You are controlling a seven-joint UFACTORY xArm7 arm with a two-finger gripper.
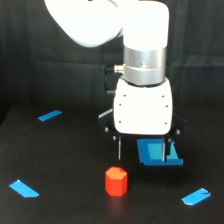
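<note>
A red block [116, 181] with a hexagonal outline lies on the dark table, in the lower middle of the camera view. Above it and a little to its right hangs my gripper [142, 154], its thin dark fingers spread apart. No object shows held between them. Behind the right finger is a blue square piece [153, 160] with a lighter blue inner area; the white hand hides part of its upper side.
Blue tape strips mark the table: one at the back left [49, 116], one at the front left [24, 189] and one at the front right [196, 197]. Bare table surrounds the red block. A dark curtain [30, 50] hangs behind.
</note>
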